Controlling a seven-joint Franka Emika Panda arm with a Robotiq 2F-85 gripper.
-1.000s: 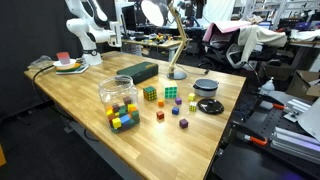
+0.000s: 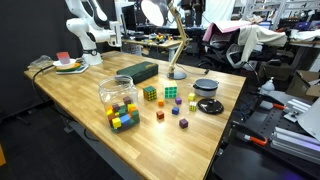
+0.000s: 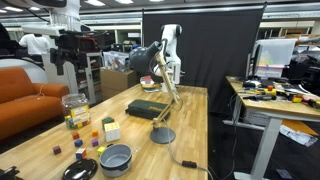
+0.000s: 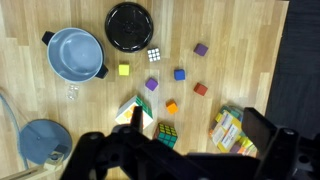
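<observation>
My gripper stands open high above the table, nothing between its fingers; in exterior view 2 the gripper hangs at the left. Loose on the wood lie small cubes: orange, red, blue and yellow, plus two purple ones. Beside them sit a white dotted cube, a Rubik's cube and a larger puzzle cube. A clear jar holds several coloured blocks. The grey pot stands near a black round lid.
A lamp base rises beyond the pot, its stem reaching up. A long dark green box lies farther back. At the far end a red cup stands. The table's near left stretch is bare.
</observation>
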